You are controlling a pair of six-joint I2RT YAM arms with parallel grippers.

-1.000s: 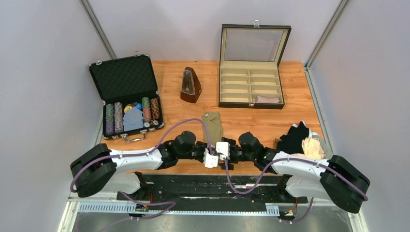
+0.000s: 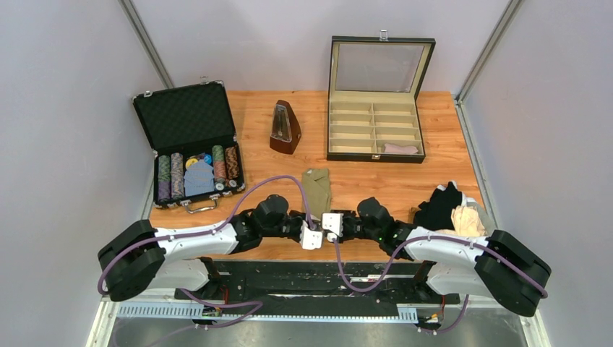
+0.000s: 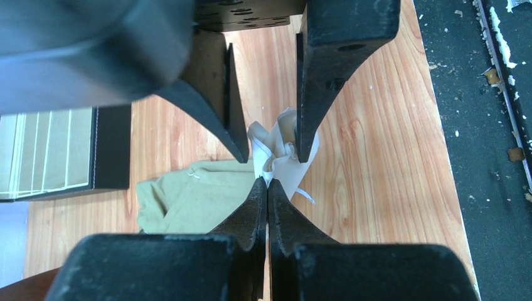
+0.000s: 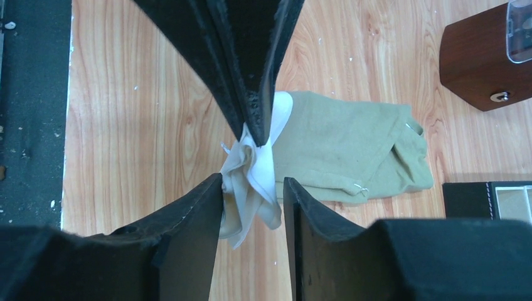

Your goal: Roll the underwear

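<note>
The olive underwear (image 2: pixel 316 189) (image 3: pixel 191 194) (image 4: pixel 342 141) lies folded on the table between the arms, its pale waistband end (image 3: pixel 282 153) (image 4: pixel 251 175) raised. My left gripper is shut with its tips at that pale fabric, pinching a thin bit of it. In the right wrist view the left fingers come down onto the top of the same end. My right gripper stands part open, a finger on either side of the raised fabric. In the top view both grippers are largely hidden by their own housings.
An open chip case (image 2: pixel 188 90) stands at back left, a metronome (image 2: pixel 285 130) at back centre, an open compartment box (image 2: pixel 350 155) at back right. A clothes pile (image 2: pixel 441 210) lies at the right. The table's front edge is close below the grippers.
Both arms have shifted slightly around the front centre, the left housing a little left and the right arm's elbow moving a little. The underwear on the table looks unchanged.
</note>
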